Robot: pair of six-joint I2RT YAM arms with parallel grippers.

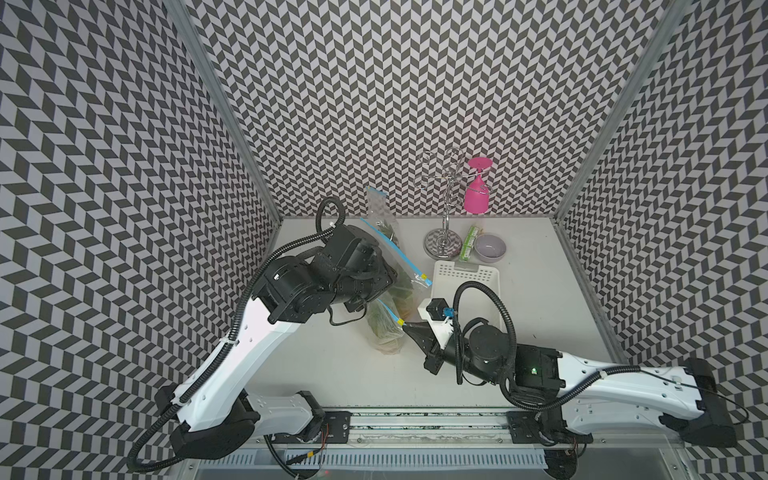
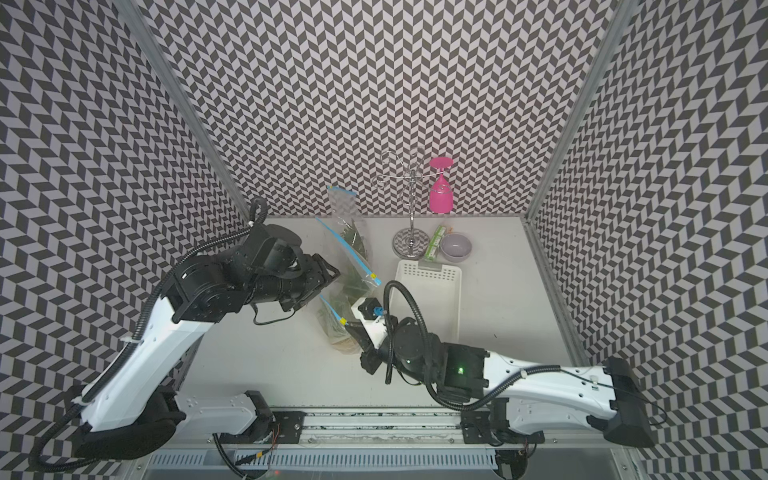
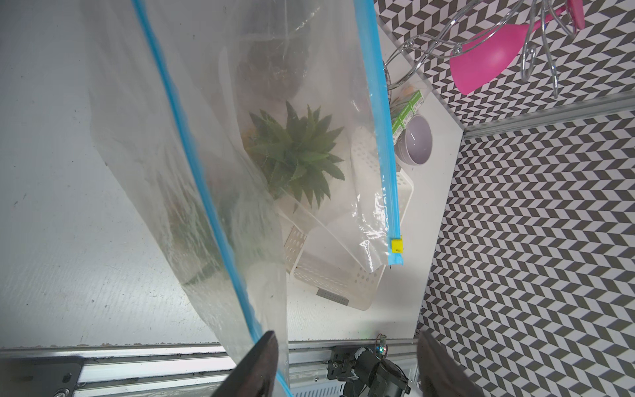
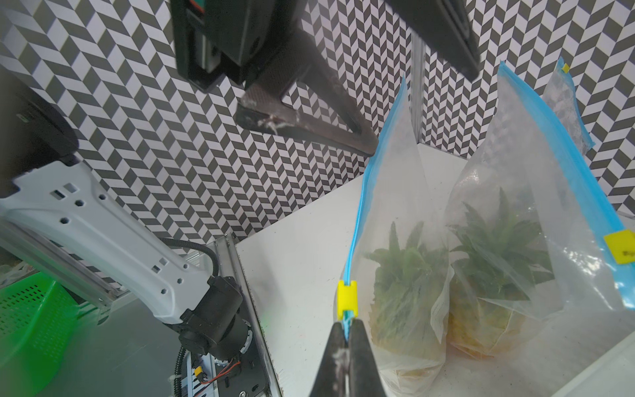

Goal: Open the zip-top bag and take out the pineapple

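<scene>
A clear zip top bag with a blue strip and yellow slider [image 4: 347, 299] stands nearest me, with a pineapple [image 4: 404, 311] upright inside. At the slider end of that strip, my right gripper is shut on the thin bag edge. Its tips also show from above at the bag's near corner [image 1: 405, 325]. My left gripper is open above the bag's other side, its fingers [image 4: 317, 125] spread beside the strip's far part; whether one touches it I cannot tell. Nothing shows gripped between them.
A second bag with a pineapple [image 4: 499, 264] stands right behind, and a third bag [image 4: 569, 99] beyond. To the right lie a white basket [image 1: 492, 280], a purple bowl [image 1: 489, 248], a metal stand [image 1: 445, 242] and a pink glass [image 1: 477, 196]. The front table is clear.
</scene>
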